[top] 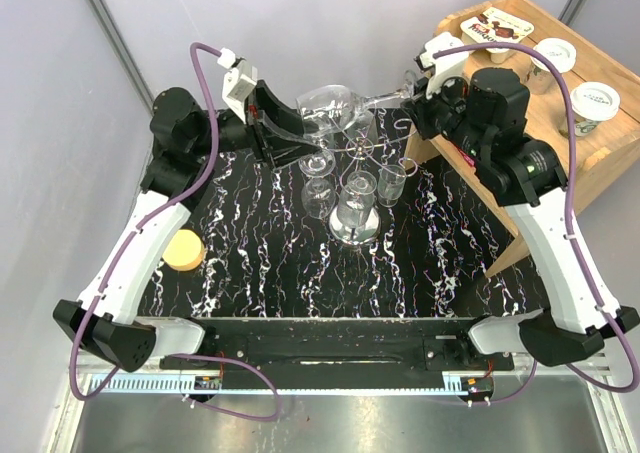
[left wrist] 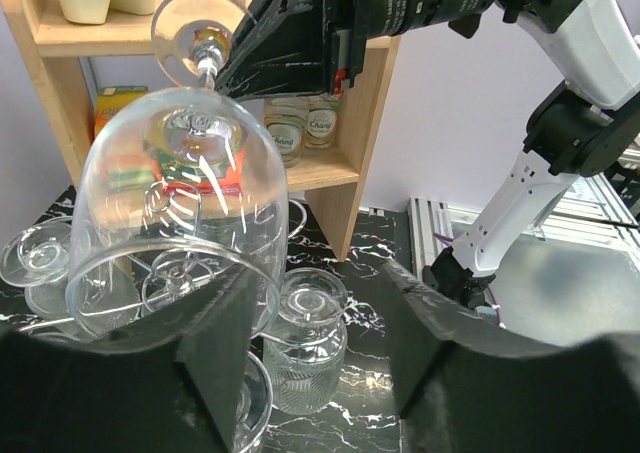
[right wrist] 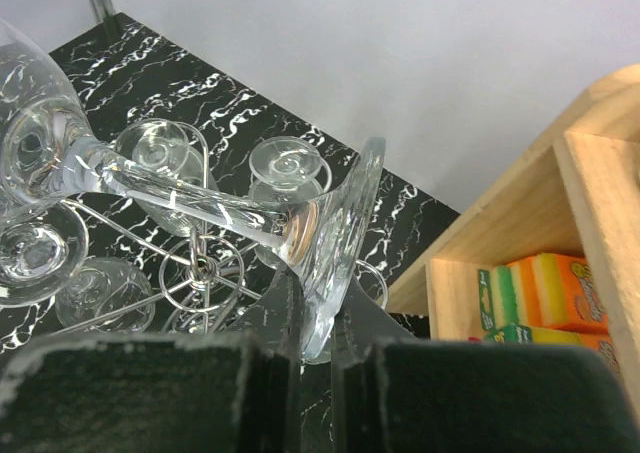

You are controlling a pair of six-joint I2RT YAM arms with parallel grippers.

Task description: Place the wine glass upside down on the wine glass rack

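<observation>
The wine glass (top: 330,111) lies sideways in the air above the rack, its bowl toward my left gripper (top: 285,133), its foot in my right gripper (top: 420,103), which is shut on it, as the right wrist view shows at the foot (right wrist: 345,233). In the left wrist view the bowl (left wrist: 175,203) faces my open left fingers, which are apart with the rim just beyond them. The wire rack (top: 360,153) holds several upturned glasses and stands on a round base (top: 355,233).
A wooden shelf (top: 600,143) with cups stands at right, close to my right arm. A yellow round object (top: 183,250) lies on the black marble table (top: 240,283) at left, where the surface is mostly clear.
</observation>
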